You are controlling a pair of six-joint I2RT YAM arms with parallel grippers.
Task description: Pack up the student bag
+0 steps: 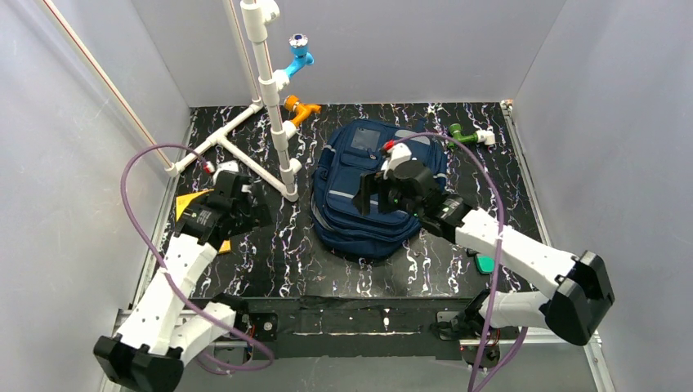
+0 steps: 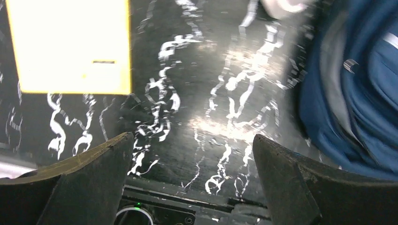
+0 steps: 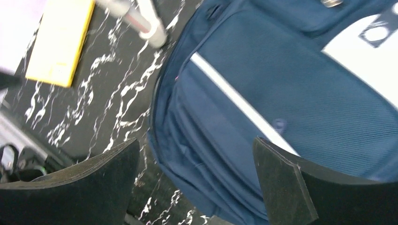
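A navy student backpack [image 1: 359,233] lies flat in the middle of the black marble-patterned table, zipped compartments and front pocket facing up. My right gripper [image 1: 372,192] hangs over it, open and empty; its wrist view shows the bag fabric [image 3: 220,103] below. My left gripper [image 1: 253,214] is open over the left side, above a yellow flat item [image 2: 70,51], probably a book or folder, partly hidden by the arm in the top view. The left wrist view shows nothing between its fingers.
A white pipe stand [image 1: 278,131] with blue [image 1: 298,57] and orange [image 1: 301,110] taps rises at the back left. A green tap [image 1: 462,135] sits back right, a small teal object [image 1: 484,264] front right. Bare table lies between book and bag.
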